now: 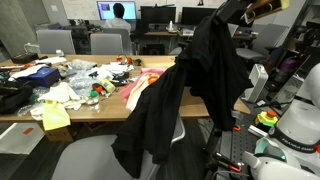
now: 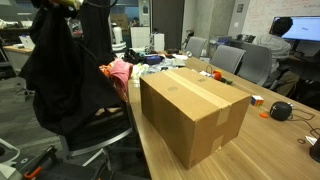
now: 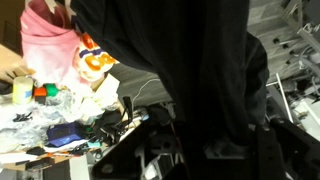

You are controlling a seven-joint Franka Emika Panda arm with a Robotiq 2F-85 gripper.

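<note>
A large black cloth (image 1: 165, 105) hangs in long folds from high on the right in exterior view 1. Its top is pinched by my gripper (image 1: 228, 16), which is shut on it near the upper edge of the picture. Exterior view 2 shows the same cloth (image 2: 62, 75) dangling at the left, its lower part in front of a chair. In the wrist view the cloth (image 3: 190, 50) runs from the top down to the fingers and covers most of them. Whether the lower end touches the chair (image 1: 90, 158) is hard to tell.
Along the long table (image 1: 105, 108) lie clear plastic bags (image 1: 62, 92), pink cloth (image 1: 138, 90) and small items. A big cardboard box (image 2: 190, 112) stands on the wooden table, with a round black speaker (image 2: 282, 111) to its right. Someone sits far back.
</note>
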